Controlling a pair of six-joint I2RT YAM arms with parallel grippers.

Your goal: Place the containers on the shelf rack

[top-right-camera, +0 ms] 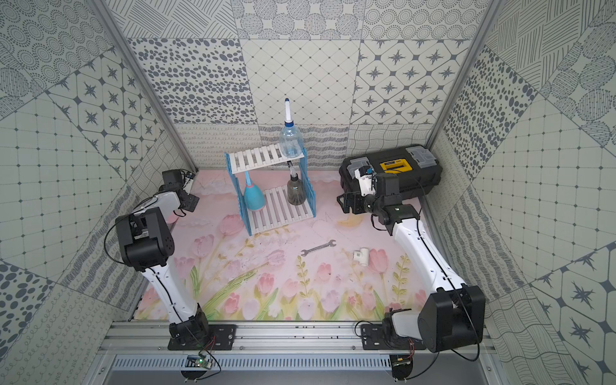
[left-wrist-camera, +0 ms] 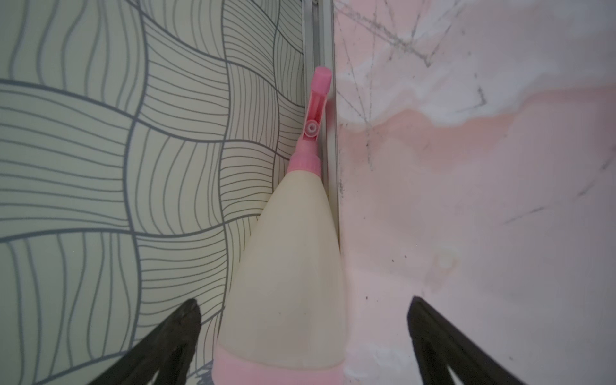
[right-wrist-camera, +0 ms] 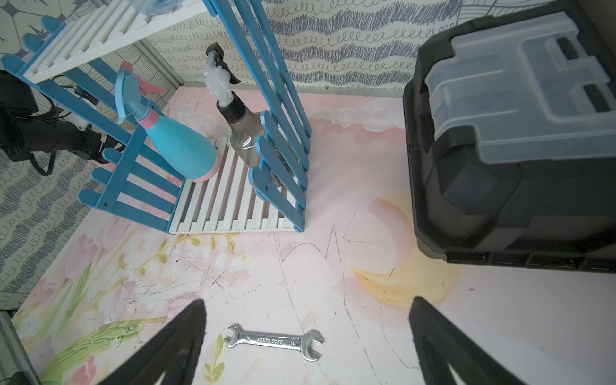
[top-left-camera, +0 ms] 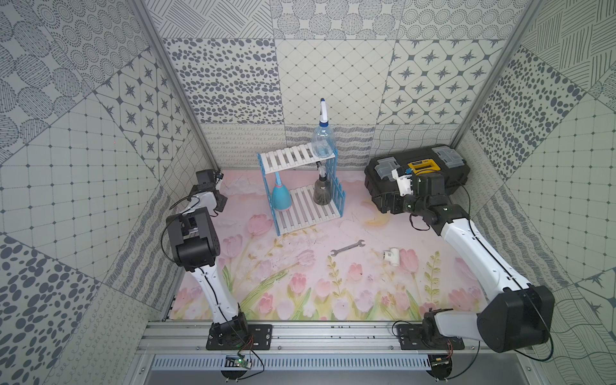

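Note:
The likely watering can, a pale bottle (left-wrist-camera: 288,276) with a pink nozzle and pink base, is beside the patterned left wall in the left wrist view. My left gripper (top-left-camera: 220,191) is open at the table's left side, its blurred fingers (left-wrist-camera: 173,340) spread to either side of the bottle's lower body without closing on it. In the top views the bottle is hidden by that gripper. The white-slatted shelf (top-left-camera: 285,158) with blue sides stands at the back centre. My right gripper (top-left-camera: 390,204) hovers open and empty in front of the toolbox.
A clear bottle (top-left-camera: 323,142) stands on the upper tier; a blue bottle (top-left-camera: 281,196) and a grey bottle (top-left-camera: 322,190) stand on the lower. A black toolbox (top-left-camera: 455,168) fills the back right. A wrench (top-left-camera: 347,247) and a white fitting (top-left-camera: 391,257) lie mid-table.

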